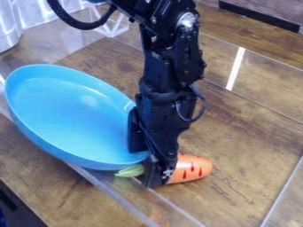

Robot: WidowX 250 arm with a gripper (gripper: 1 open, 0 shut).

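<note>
My black gripper (151,168) is lowered over an orange toy carrot (190,168) on the wooden surface, its fingers open and down around the carrot's leaf end. The carrot's red-marked body shows to the right of the fingers, and its pale green leaves (129,171) stick out at the left. A blue oval dish (57,113) lies just left of the gripper, its rim beside the fingers and partly hidden by them.
The wooden surface (245,142) is clear to the right and behind. A white object (10,22) stands at the back left. A dark shape sits at the bottom left corner.
</note>
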